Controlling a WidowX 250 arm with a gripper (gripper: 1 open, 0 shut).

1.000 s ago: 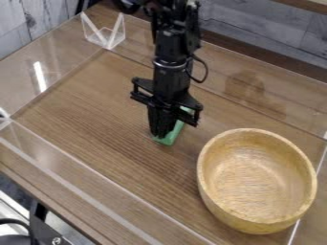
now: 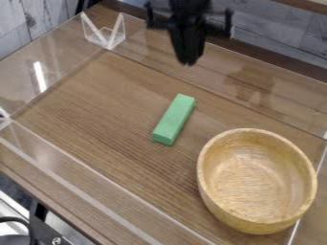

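Note:
A green rectangular block (image 2: pixel 173 120) lies flat on the wooden surface, just left of a wooden bowl. My gripper (image 2: pixel 186 53) is high at the top centre, above and beyond the block and apart from it. It is dark and blurred, and whether its fingers are open or shut is not clear.
The round tan wooden bowl (image 2: pixel 255 180) sits at the lower right. A clear plastic piece (image 2: pixel 105 29) is at the back left, another at the left edge. Raised edges border the back and left. Apart from the green block, the middle of the wooden surface (image 2: pixel 90 144) is clear.
My gripper has moved up and back, away from the green block, which is now fully in view.

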